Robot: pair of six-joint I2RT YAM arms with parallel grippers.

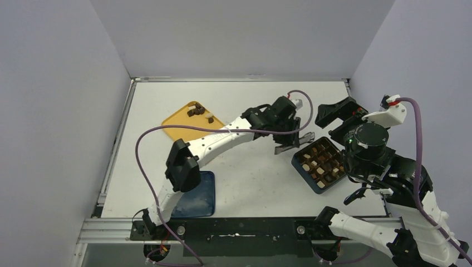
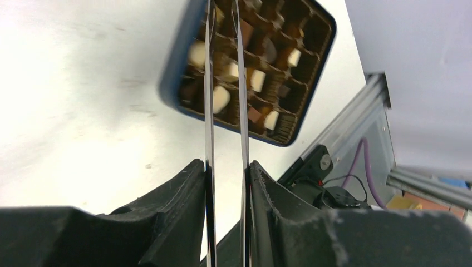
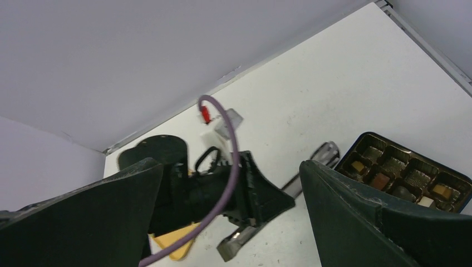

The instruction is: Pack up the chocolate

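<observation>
The chocolate box [image 1: 299,175] at right holds chocolates in many compartments, with some cells empty in the right wrist view. My left gripper [image 1: 294,143] is just left of it, above the table. In the left wrist view the metal tongs it holds have long arms that [image 2: 209,128] run nearly parallel with a narrow gap and reach over the box; whether anything is at the tips, beyond the frame's top edge, cannot be told. A yellow tray [image 1: 175,119] at the back left holds several chocolates [image 1: 199,109]. My right gripper [image 1: 328,111] is raised at the right, its fingers wide apart and empty.
A blue tray [image 1: 197,197] lies at the front left, partly under the left arm. The white table is clear at the back and centre. Walls bound the back and sides. Purple cables loop over both arms.
</observation>
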